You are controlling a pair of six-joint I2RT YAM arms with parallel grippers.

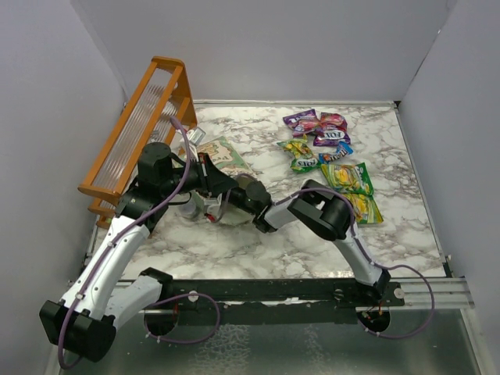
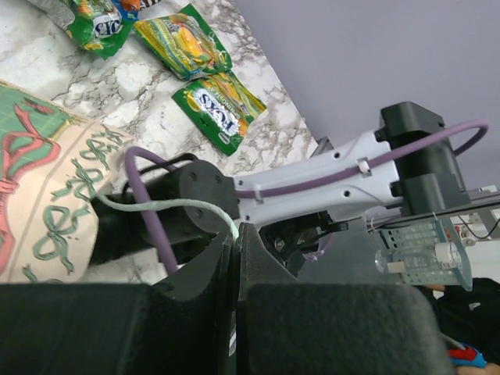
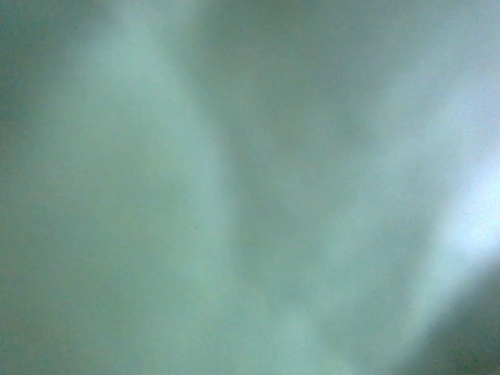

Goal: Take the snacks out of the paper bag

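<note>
In the top view the paper bag, printed with bows, lies tilted left of centre, partly hidden under both arms. My left gripper is shut on the bag's pale green cord handle, which runs slack, in a curve, to the bag's edge in the left wrist view. My right arm's black wrist reaches up to the bag's mouth, its fingers out of sight behind the bag's side. Only blurred pale green fills the right wrist view, so the right fingers and anything near them cannot be made out.
Snack packets lie on the marble table at right: purple packets, a green packet, a blue packet and yellow-green packets. A wooden rack stands at left. The table's front middle is clear.
</note>
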